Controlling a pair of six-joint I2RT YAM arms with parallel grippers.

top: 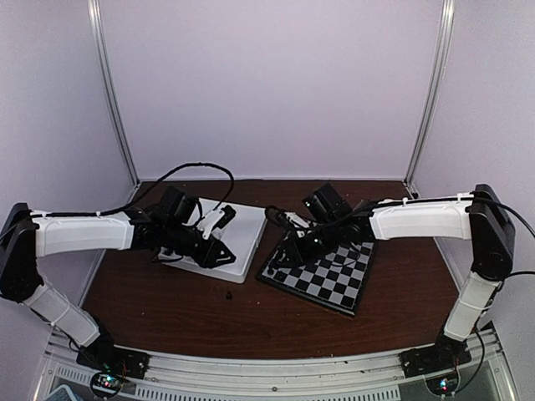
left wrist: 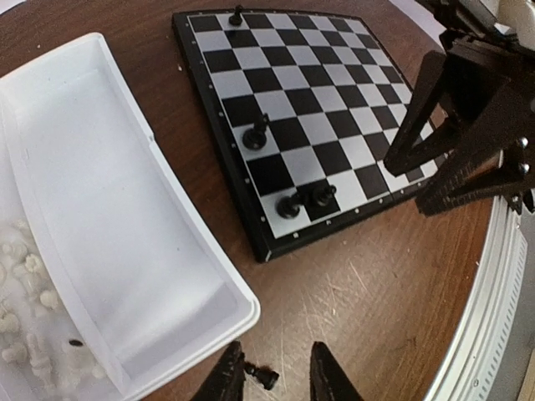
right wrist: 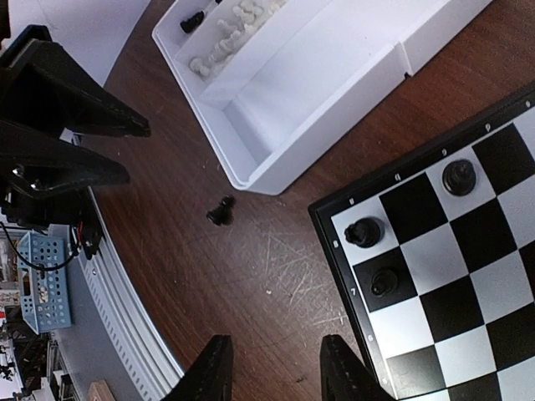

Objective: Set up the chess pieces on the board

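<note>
A dark chess piece (top: 229, 295) lies on the table in front of the white tray (top: 247, 219); in the left wrist view this loose piece (left wrist: 263, 376) shows between my fingertips, well beyond them. My left gripper (top: 224, 251) is open and empty above the tray's front. The right gripper (top: 279, 257) also stands open with nothing held, over the near left part of the chessboard (top: 343, 288). In the left wrist view black pieces stand on the board: a corner piece (left wrist: 288, 205), a pawn (left wrist: 323, 195) beside it, another piece (left wrist: 255, 137) and one at the far corner (left wrist: 236, 17).
White pieces (left wrist: 38, 276) lie in one compartment of the tray, and a black piece (right wrist: 192, 22) in another. The wide compartment is empty. Bare table (top: 251, 326) stretches in front of tray and board. The two grippers are close together.
</note>
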